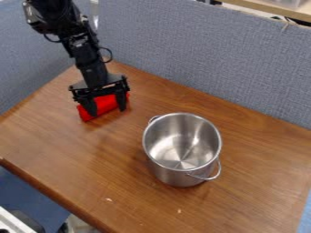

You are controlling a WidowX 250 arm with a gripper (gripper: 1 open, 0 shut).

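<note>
A red cylinder-like object (107, 106) lies on the left part of the wooden table (134, 182). The black arm reaches down from the upper left, its gripper (105, 102) low over the red object with fingers around it; whether they are shut on it cannot be made out. A steel pot (181, 148) with two handles stands empty at the centre right, apart from the red object.
Padded grey walls (206, 50) border the table at the back and left. The table is bare in front of the red object and to the right of the pot. A shelf edge shows at the top right.
</note>
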